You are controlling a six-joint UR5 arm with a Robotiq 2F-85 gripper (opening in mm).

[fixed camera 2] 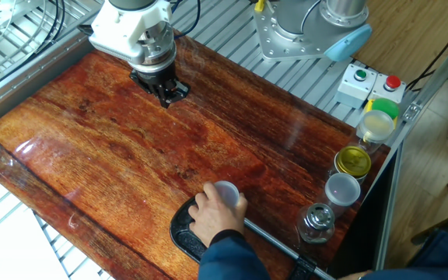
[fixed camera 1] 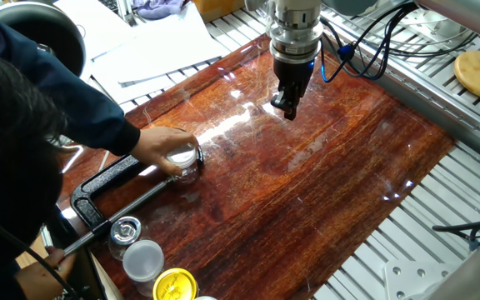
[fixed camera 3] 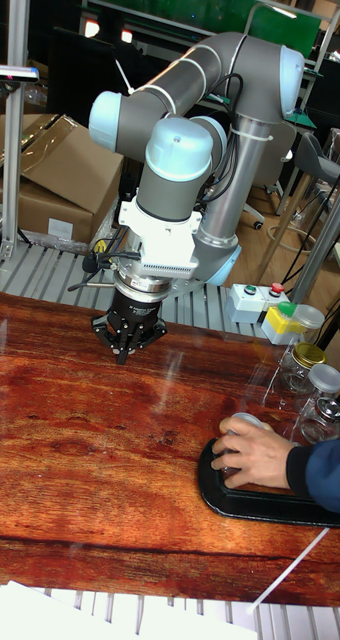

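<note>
My gripper [fixed camera 1: 286, 110] hangs over the back part of the wooden table board, pointing down, with no object seen at its fingertips. Its black fingers [fixed camera 3: 122, 347] stand close together. A person's hand grips a clear jar [fixed camera 1: 188, 172] with a whitish lid, at the end of a black bar clamp [fixed camera 1: 107, 179]. Well apart from my gripper, along one edge, stand a jar with a silver lid [fixed camera 2: 317, 218], a jar with a white lid [fixed camera 2: 342, 189], a jar with a gold lid [fixed camera 2: 353, 161] and another pale-lidded jar [fixed camera 2: 376, 125].
The person's arm [fixed camera 1: 98, 112] and head cover one side of the table. A control box with green and red buttons [fixed camera 2: 370, 84] sits beyond the jars. Bare wood [fixed camera 1: 307, 192] lies open across the middle. White papers [fixed camera 1: 161, 50] rest beyond one edge.
</note>
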